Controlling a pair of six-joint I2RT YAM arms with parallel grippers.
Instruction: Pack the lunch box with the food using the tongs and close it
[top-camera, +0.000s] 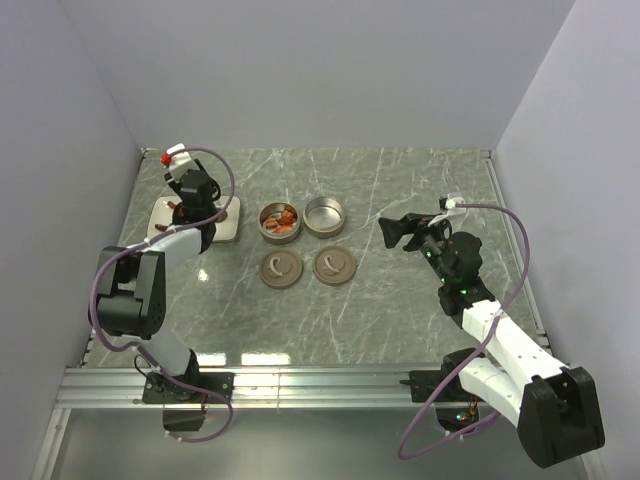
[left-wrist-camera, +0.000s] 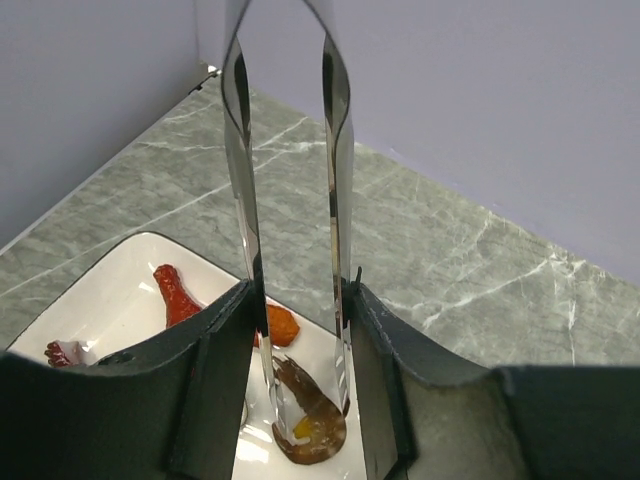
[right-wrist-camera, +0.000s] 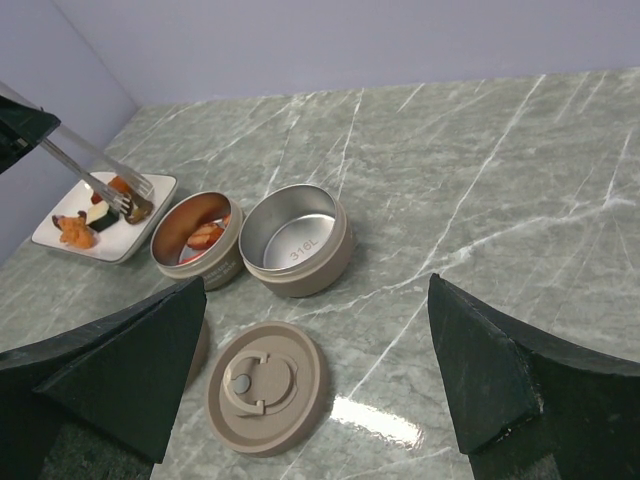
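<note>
My left gripper has closed its fingers on the metal tongs (left-wrist-camera: 342, 180), which point down between them. Below, the tong tips stand on either side of a curved brown food piece (left-wrist-camera: 318, 430) on the white plate (left-wrist-camera: 140, 262); firm contact is not clear. A round lunch box bowl (right-wrist-camera: 168, 262) with orange food inside is right of the plate. Beside it sits an empty steel bowl (right-wrist-camera: 340, 262). Two round brown lids, a left lid (top-camera: 281, 268) and a right lid (top-camera: 334, 265), lie in front of the bowls. My right gripper is open and empty, well right of them.
Other food lies on the plate, including a red-brown piece (left-wrist-camera: 177, 296) and an orange piece (left-wrist-camera: 283, 326). The marble table (top-camera: 400, 310) is clear at its right and front. Grey walls close in the back and both sides.
</note>
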